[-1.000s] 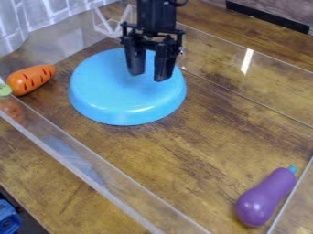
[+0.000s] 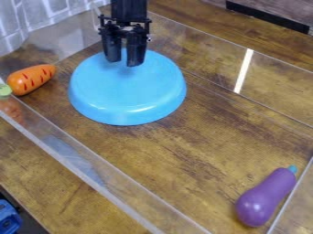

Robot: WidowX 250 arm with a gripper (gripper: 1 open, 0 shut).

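My black gripper [image 2: 123, 49] hangs at the top of the view over the back edge of a blue disc [image 2: 127, 97], which looks like an upturned dish or lid lying on the wooden floor of the enclosure. The two fingers point down and appear apart. Whether they touch the disc is unclear.
A toy carrot [image 2: 32, 79] lies at the left beside the disc. A purple eggplant [image 2: 264, 197] lies at the lower right. Clear walls edge the wooden surface [image 2: 184, 155]. A blue item [image 2: 7, 219] shows at the lower left corner. The middle and right are mostly clear.
My gripper has moved left and slightly back, toward the disc's rear edge. The disc, carrot and eggplant have not visibly moved.
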